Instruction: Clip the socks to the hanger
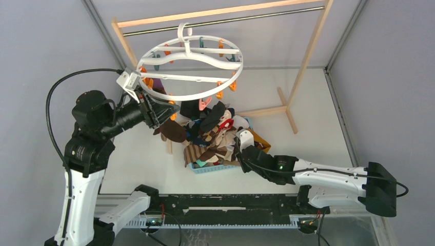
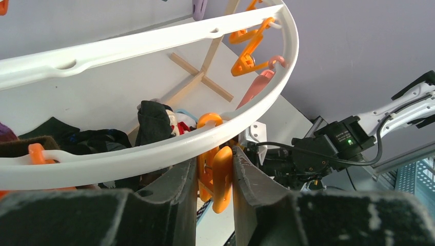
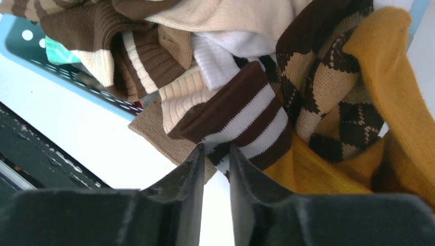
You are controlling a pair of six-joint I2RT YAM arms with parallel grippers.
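In the left wrist view my left gripper is shut on an orange clip that hangs from the rim of the white round hanger. No sock shows in that clip. Over the sock pile, my right gripper is pointed at a brown sock with white stripes. Its fingers stand a small gap apart, with the sock's lower edge at the fingertips; whether cloth lies between them is hard to tell. A dark purple sock hangs by the hanger's left side.
Many socks fill a light blue basket and spill over its edges, a mustard one among them. The hanger hangs from a metal rod on a wooden stand. White floor to the right is clear.
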